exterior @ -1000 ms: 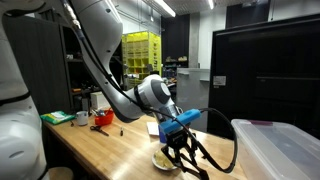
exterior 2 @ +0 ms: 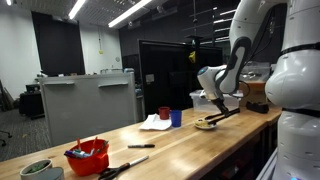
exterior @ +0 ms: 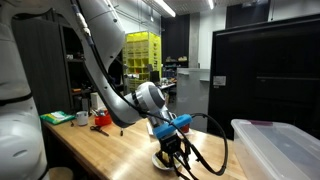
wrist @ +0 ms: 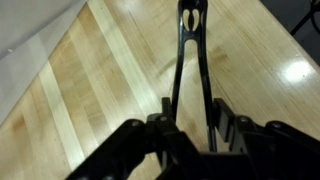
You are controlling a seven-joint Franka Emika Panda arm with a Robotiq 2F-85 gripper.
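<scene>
My gripper is shut on a long black utensil (wrist: 191,35), which stretches away from the fingers over bare wood in the wrist view. Holes show near the utensil's far end. A white bowl (exterior: 158,163) with something yellowish in it sits on the table beside the gripper in exterior view 1, partly covered by the arm. Exterior view 2 has the same bowl (exterior 2: 206,125) near the table's far part, the gripper close to it. Whether the utensil touches the bowl cannot be told.
A blue cup (exterior 2: 176,118), a red mug (exterior 2: 164,112) and a white cloth (exterior 2: 155,123) lie to the left of the bowl. Nearer are a red container (exterior 2: 87,155) and a dark-handled tool (exterior 2: 123,168). A translucent bin (exterior: 275,150) stands at the right. Mid-table is mostly bare.
The arm has dipped slightly and the gripper has shifted a little left, with the utensil in it. More of the bowl is now covered in exterior view 1.
</scene>
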